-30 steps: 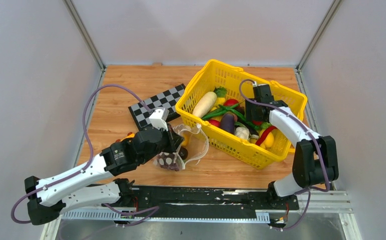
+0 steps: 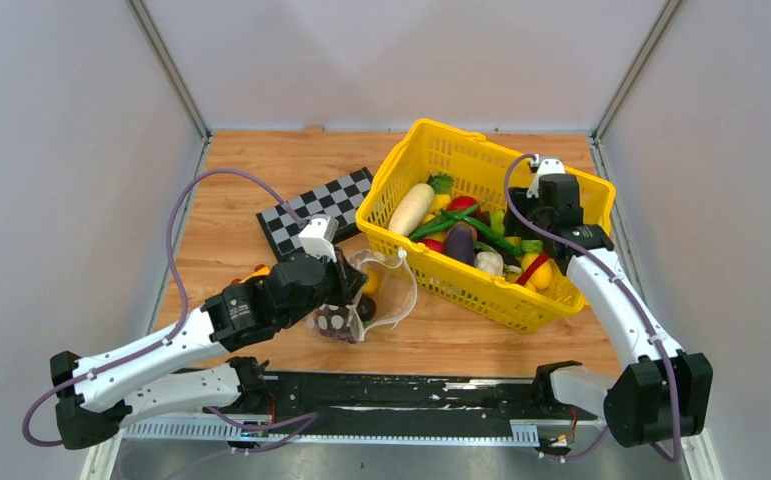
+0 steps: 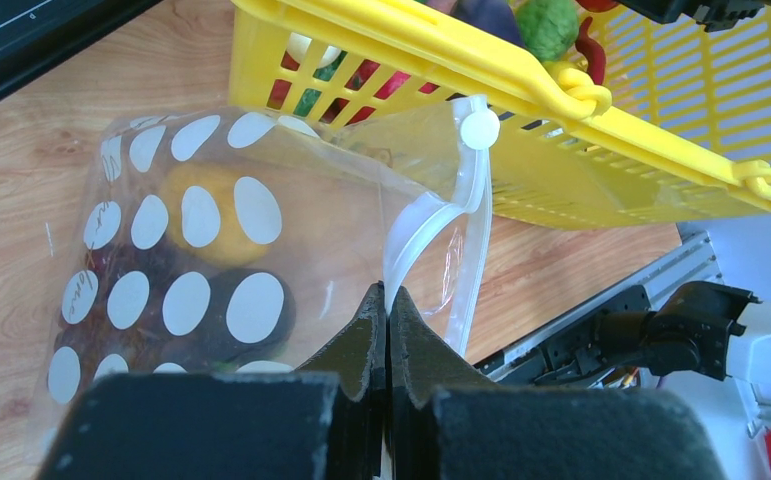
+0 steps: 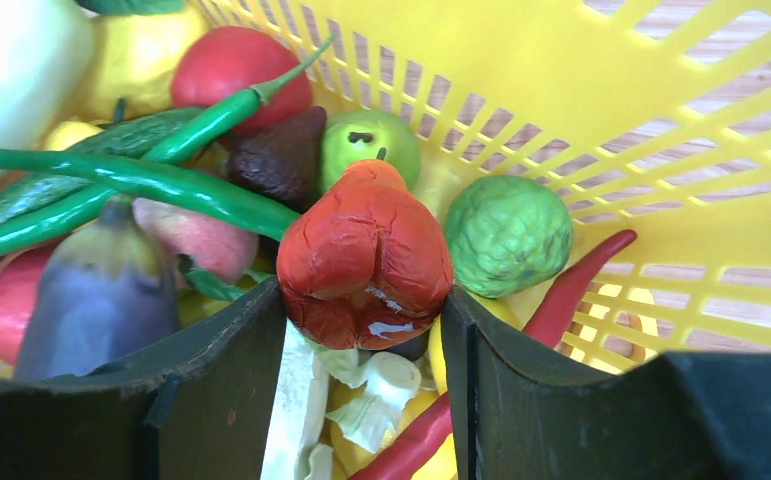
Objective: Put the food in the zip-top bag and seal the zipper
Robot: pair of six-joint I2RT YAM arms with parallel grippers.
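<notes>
A clear zip top bag (image 3: 341, 260) with white dots lies on the table, its zipper mouth gaping toward the basket. Through the film show a yellow item (image 3: 226, 205) and dark items (image 2: 365, 308). My left gripper is shut on the bag's rim near the zipper (image 3: 431, 215). In the right wrist view a red bell pepper (image 4: 366, 255) sits between the fingertips of my right gripper, which is shut on it above the basket's contents. The top view hides this pepper behind the arm.
The yellow basket (image 2: 501, 312) holds an eggplant (image 4: 101, 285), green chilies (image 4: 141, 190), a white radish (image 2: 411, 209) and other food. Its wall stands close beside the bag's mouth. A checkered board (image 2: 326, 205) lies behind the bag. Bare table (image 2: 461, 340) shows in front.
The right arm has lifted and shifted to the right over the basket. The basket moved very slightly right early on. My left arm and the bag have stayed in place.
</notes>
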